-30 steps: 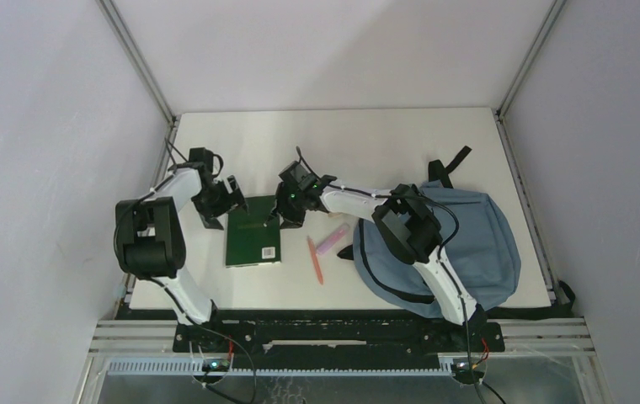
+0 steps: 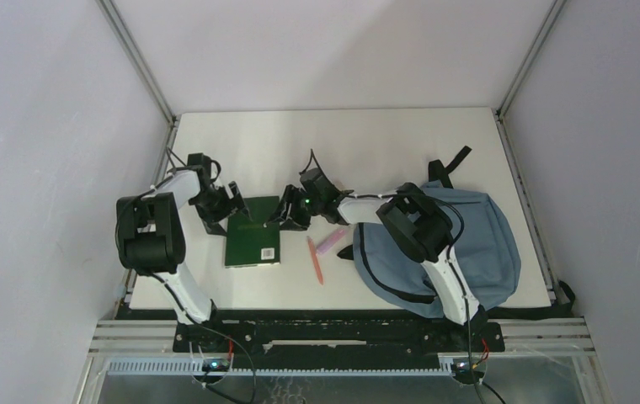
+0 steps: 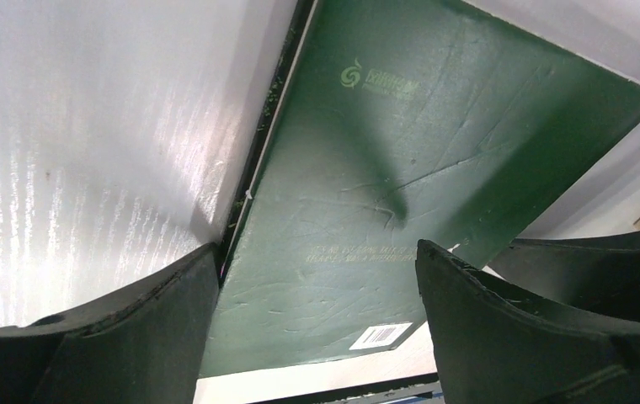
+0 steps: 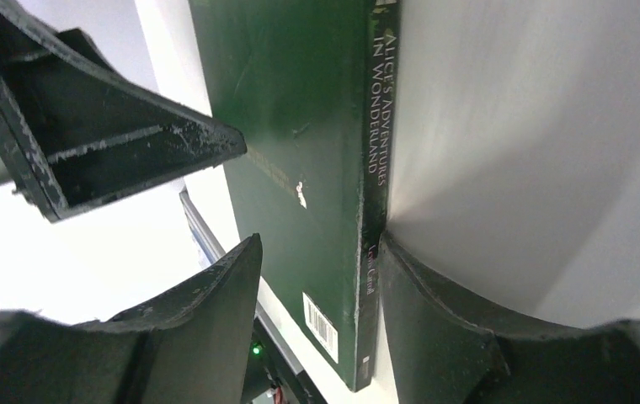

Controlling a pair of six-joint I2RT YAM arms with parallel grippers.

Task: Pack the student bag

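Note:
A dark green book (image 2: 253,240) lies flat on the table, its barcode corner toward the front. My left gripper straddles the book's left edge, one finger (image 3: 178,303) outside it and the other over the cover. At the opposite edge my right gripper has one finger (image 4: 422,303) against the spine and the other above the cover. Both fingers stand part open, and whether either grips the book cannot be told. On the right lies the blue bag (image 2: 489,244) with black straps, partly under the right arm.
An orange pencil-like stick (image 2: 315,260) and a pink item (image 2: 331,241) lie between book and bag. Bare table stretches across the back. Walls close in both sides.
My right gripper has turned and shifted slightly right, its arm swinging with it. The left gripper moved a little toward the front. The book has hardly moved.

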